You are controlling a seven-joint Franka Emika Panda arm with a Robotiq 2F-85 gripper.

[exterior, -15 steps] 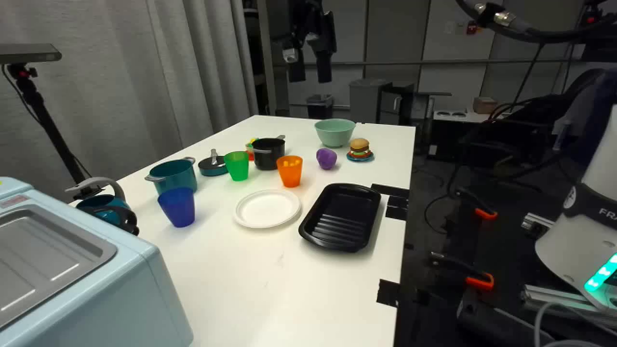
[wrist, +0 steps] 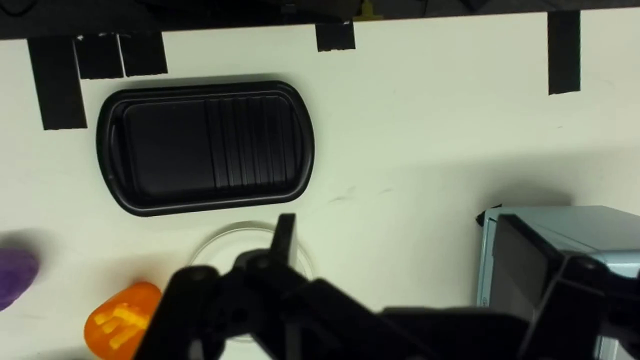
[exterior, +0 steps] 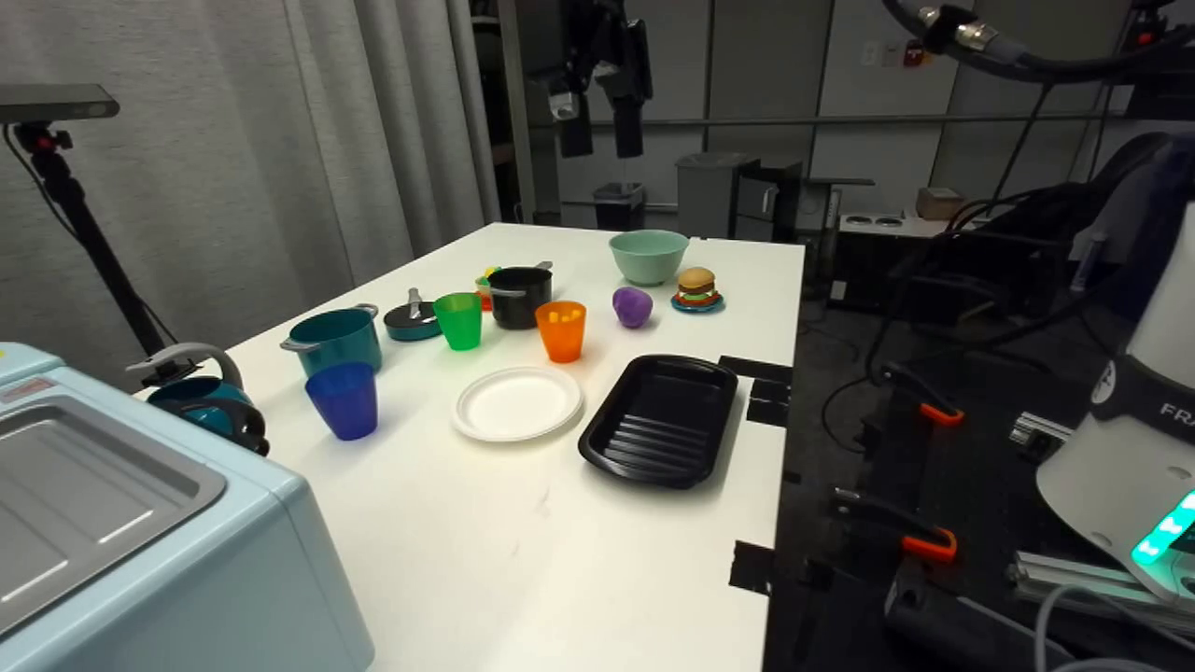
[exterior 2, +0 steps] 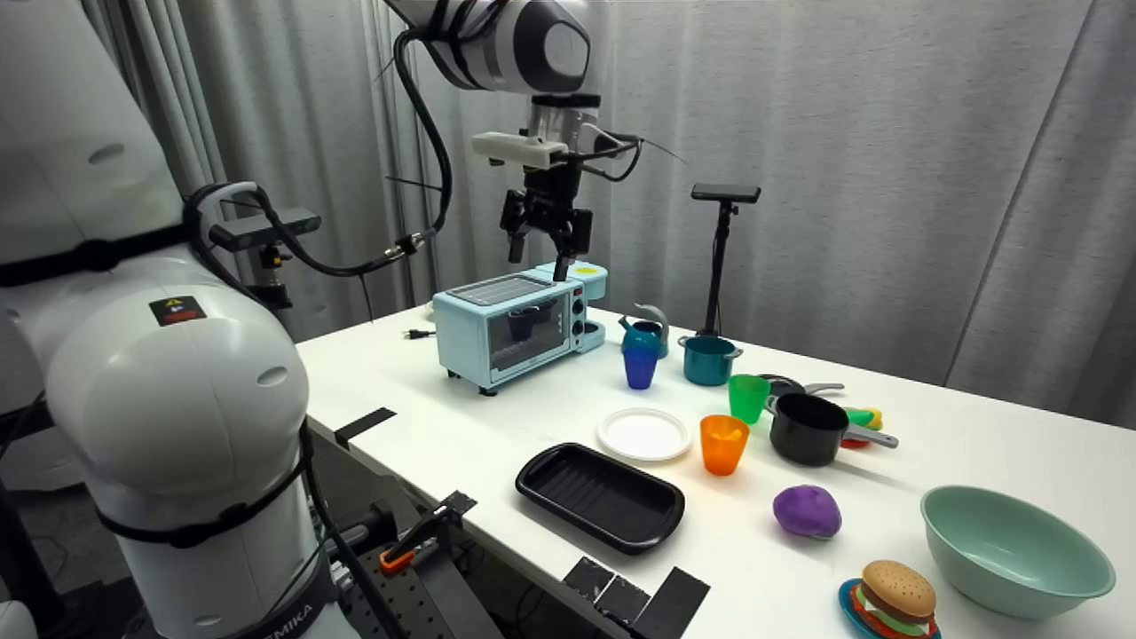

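Note:
High above the table hangs my gripper (exterior 2: pixel 540 259), open, with nothing between its fingers. In the wrist view its fingers (wrist: pixel 523 258) stand wide apart over bare table. Below lie a black ribbed tray (wrist: pixel 204 150) and a white plate (exterior: pixel 517 404); one finger partly hides the plate in the wrist view. Beside the plate stands an orange cup (exterior 2: pixel 724 445) with yellow pieces inside. A blue cup (exterior: pixel 344 401) and a green cup (exterior: pixel 458 321) are upright farther back. Nothing on the table is touched by the gripper.
A light-blue toaster oven (exterior 2: pixel 511 330) occupies one end. Toward the other are a purple object (exterior 2: pixel 807 511), toy burger (exterior 2: pixel 897 593), green bowl (exterior 2: pixel 1012 554) and black pot (exterior 2: pixel 806 428). A teal pot (exterior 2: pixel 708 360) stands behind. Table between tray and oven is clear.

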